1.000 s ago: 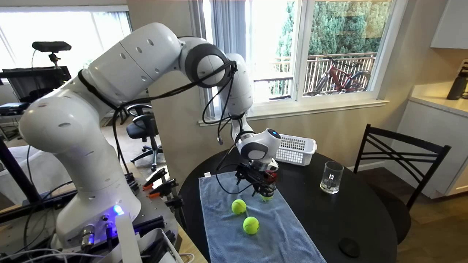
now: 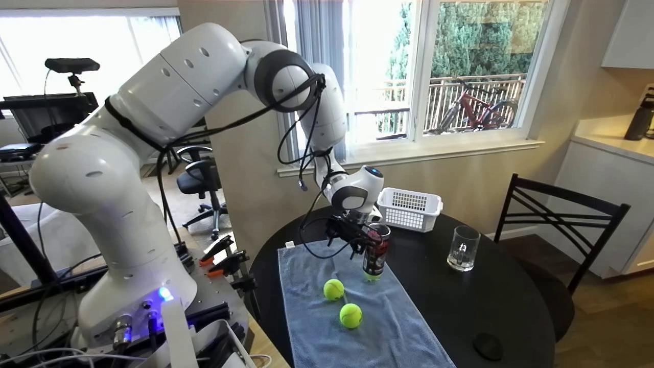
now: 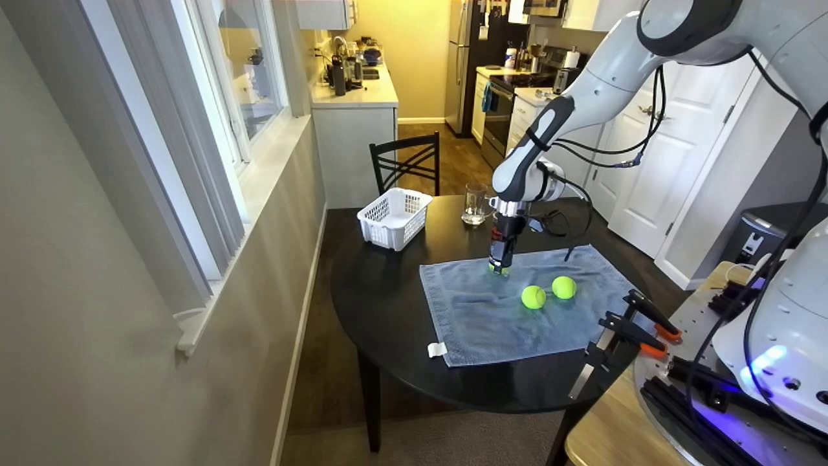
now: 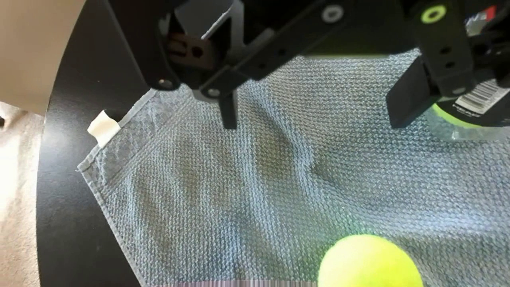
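Observation:
My gripper stands open over the blue towel [image 4: 201,191], its two fingers wide apart with only cloth visible between them. A clear tennis ball can [image 2: 376,252] with a dark and red label stands upright on the towel, a yellow-green ball showing at its base. In the wrist view the can [image 4: 478,112] lies to the outer side of the right finger [image 4: 406,98]; whether they touch, I cannot tell. Two loose tennis balls, one nearer [image 2: 350,316] and one farther [image 2: 333,289], rest on the towel. The arm partly hides the can in exterior view 2.
A white basket [image 2: 409,209] that looks empty sits by the window wall. To the right are a clear glass mug [image 2: 463,248] and a dark flat object [image 2: 488,346] on the black round table [image 2: 490,300]. Clamps [image 3: 613,338] grip the table edge near the base.
My gripper has risen and shifted slightly left in exterior view 1, uncovering more of the can. Both loose balls, the basket and the glass have stayed put.

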